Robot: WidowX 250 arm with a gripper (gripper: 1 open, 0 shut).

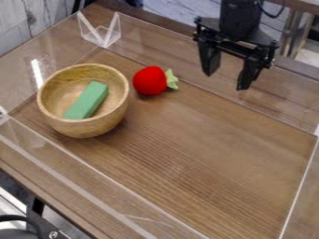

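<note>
The black gripper [234,58] hangs over the back right of the wooden table, its fingers pointing down; whether they are open or shut is hard to tell. Left of it, apart, lies a red tomato-like object [149,79] with green at its right. A wooden bowl [114,125] at the left holds a green block [88,100].
A clear plastic V-shaped piece [100,31] stands at the back left. The front and middle of the table [200,168] are clear. Dark cables lie at the lower left corner, off the table's edge.
</note>
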